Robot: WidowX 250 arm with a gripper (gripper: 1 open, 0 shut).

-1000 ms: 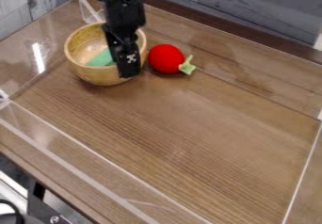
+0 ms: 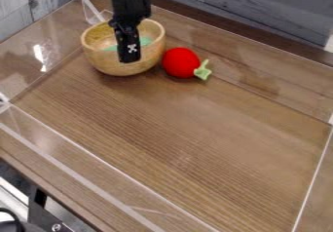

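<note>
My gripper (image 2: 128,45) is a dark arm reaching down from the top over a light wooden bowl (image 2: 101,60) at the upper left of the camera view, its tip inside the bowl and partly hiding a small green item (image 2: 112,43). The fingers are too small and dark to tell whether they are shut on anything. A red tomato-like object (image 2: 180,62) with a pale green piece at its right sits just right of the bowl.
The wooden table (image 2: 196,148) is clear across the front and right. A raised edge runs along the back right, and the table's left edge shows at the lower left.
The gripper and bowl have moved toward the back of the table. The red object has shifted a little to the right.
</note>
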